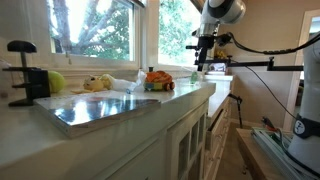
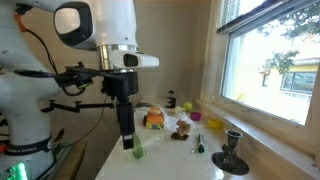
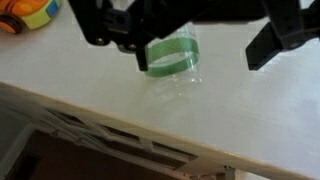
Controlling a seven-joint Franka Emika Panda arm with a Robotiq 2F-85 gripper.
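Note:
A clear, cup-like object with a green band is on the white counter, and in the wrist view it lies between and below my fingers, nearer the left one. My gripper is open, its dark fingers wide apart and apparently empty. From exterior view 2, the gripper points down beside the green-banded object, partly covering it. At the far end of the counter in exterior view 1, the gripper hangs close to the surface.
An orange toy stands farther back on the counter. A dark metal stand and a small dark-green item are near the window side. The counter's front edge runs close to the green-banded object.

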